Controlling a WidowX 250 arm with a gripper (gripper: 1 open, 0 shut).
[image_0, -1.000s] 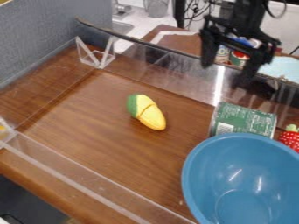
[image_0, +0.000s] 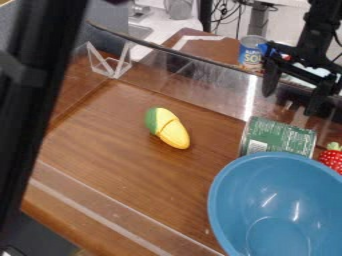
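Note:
A yellow toy corn (image_0: 170, 128) with a green end lies on the wooden floor of the clear-walled workspace. A large blue bowl (image_0: 274, 205) fills the lower right. Behind it lies a green can (image_0: 277, 138) on its side, with a red strawberry (image_0: 331, 159) at the right edge. A black robot gripper (image_0: 291, 84) hangs over the back right wall, apart from the corn; its fingers look spread, with nothing visible between them.
A large dark shape (image_0: 34, 100) covers the left side of the view. A blue can (image_0: 251, 50) stands outside the back wall. The floor around the corn is clear.
A large dark shape has come into the left of the view. The black gripper at the back right has moved down from its higher place a second ago.

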